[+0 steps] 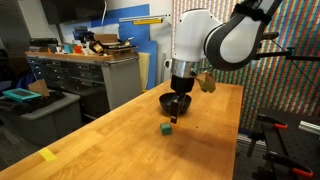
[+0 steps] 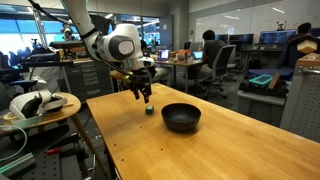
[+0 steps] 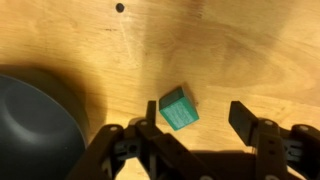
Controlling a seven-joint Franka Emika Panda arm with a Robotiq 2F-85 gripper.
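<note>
A small green block lies on the wooden table, turned at an angle, with bare wood around it. In the wrist view my gripper stands open above the table, and the block appears between its fingers, much closer to the left one. Exterior view 1 has the block just below and left of the fingertips, with nothing held. From the other side, the block sits on the table below the gripper. A dark bowl stands left of the block in the wrist view.
Black and round, the bowl is close to the block and partly behind the arm in exterior view 1. A yellow patch marks the table's left part. Much of the wooden tabletop is clear.
</note>
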